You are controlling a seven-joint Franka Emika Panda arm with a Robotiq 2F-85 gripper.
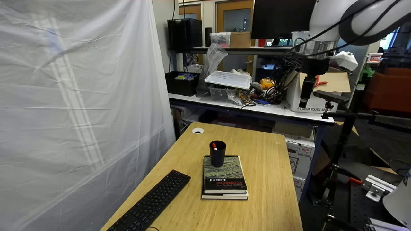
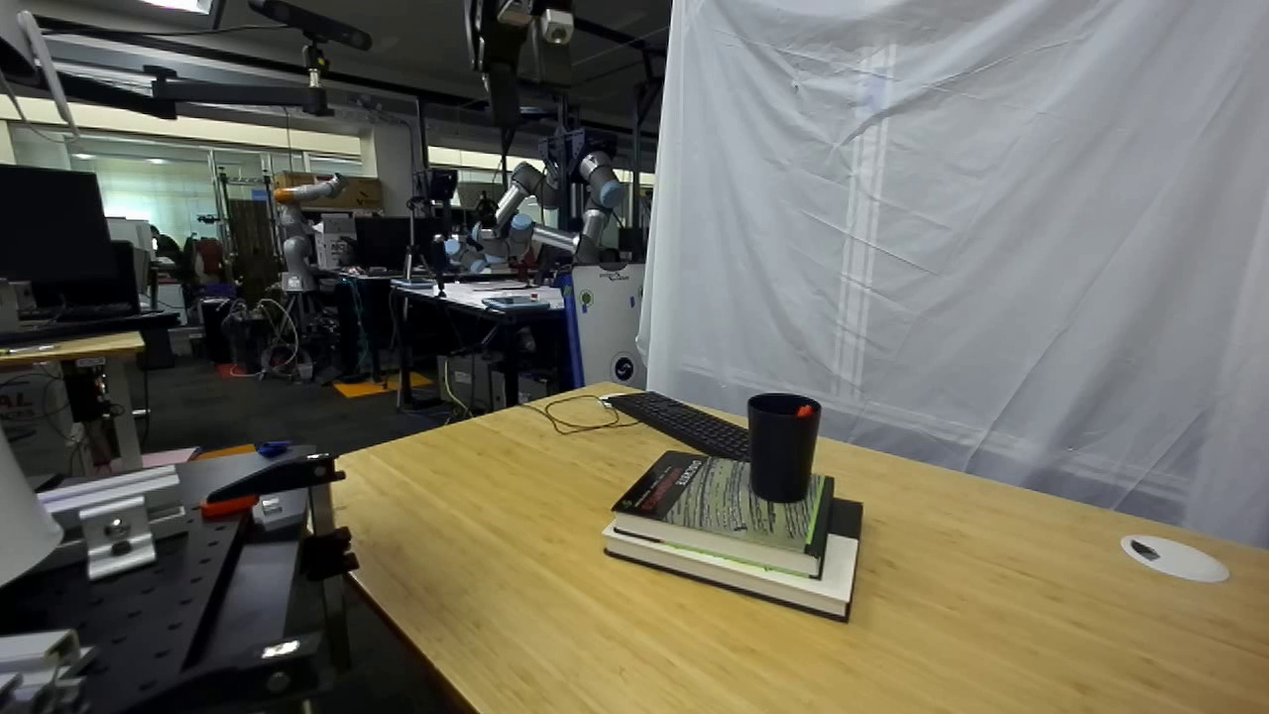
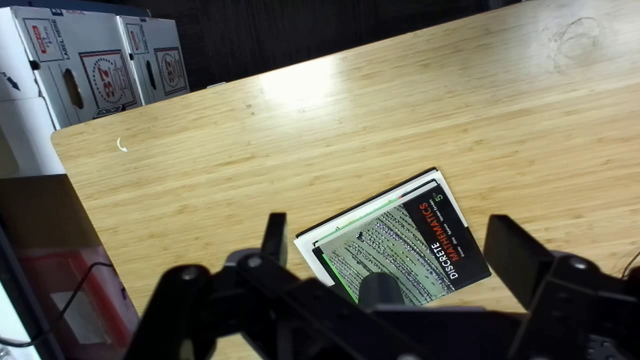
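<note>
A black cup [image 1: 217, 154] with a red-tipped item inside stands upright on the upper of two stacked books [image 1: 225, 181], the top one titled Discrete Mathematics. From the other side, the same cup [image 2: 781, 452] rests near one edge of the book stack [image 2: 732, 524]. High over the table's right side hangs my gripper [image 1: 304, 100], well apart from cup and books. In the wrist view the gripper is open, its two fingers wide apart with the distant books [image 3: 414, 240], cup and table showing beyond. The cup [image 3: 381, 289] is partly hidden there behind the gripper body.
A black keyboard [image 1: 152, 202] lies along the table's curtain side, left of the books. The wooden table [image 1: 266, 161] is bare around the stack, apart from the keyboard, its cable and a round white disc [image 1: 197, 130] at the far corner. A cluttered bench [image 1: 269, 109] stands behind.
</note>
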